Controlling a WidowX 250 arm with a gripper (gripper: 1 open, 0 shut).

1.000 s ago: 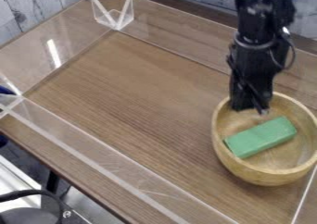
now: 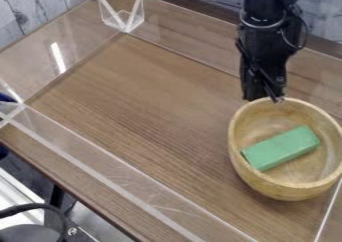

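My black gripper (image 2: 254, 91) is shut, with nothing visible between its fingers, and hangs just above and behind the rim of a tan wooden bowl (image 2: 313, 176) on the right of the wooden table. A green rectangular block (image 2: 279, 147) lies inside the bowl.
The wooden table (image 2: 147, 96) is largely bare in the middle and left. Clear plastic pieces stand at the far corner near the back left and along the left edge. Black cables and a dark object show at the bottom left, off the table.
Over the last second my gripper has moved up and back, away from the bowl's interior. The bowl and green block look about where they were.
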